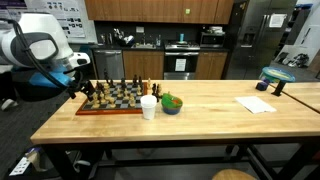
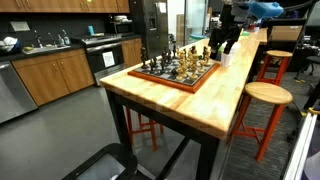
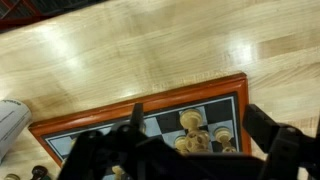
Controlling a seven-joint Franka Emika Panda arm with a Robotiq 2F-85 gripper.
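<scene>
A chessboard with a reddish-brown frame (image 3: pixel 160 99) lies on the table, set with gold and black pieces. From the wrist, a gold piece (image 3: pixel 191 120) shows near the board's edge, with other gold pieces partly hidden lower down. My gripper is open: its dark fingers are wide apart at the bottom of the wrist view, and nothing shows gripped between them. In exterior view 1 the gripper (image 1: pixel 82 87) hangs over the board's left end; from exterior view 2 it (image 2: pixel 230 45) appears above the table beyond the board.
A white cup (image 1: pixel 148 107) and a bowl (image 1: pixel 171 109) with something green stand right of the board. Farther right lie a white sheet (image 1: pixel 255 104) and a round blue-rimmed item (image 1: pixel 277 75). Bare wood (image 1: pixel 215 120) stretches along the front right. Stools (image 2: pixel 266 95) stand beside the table.
</scene>
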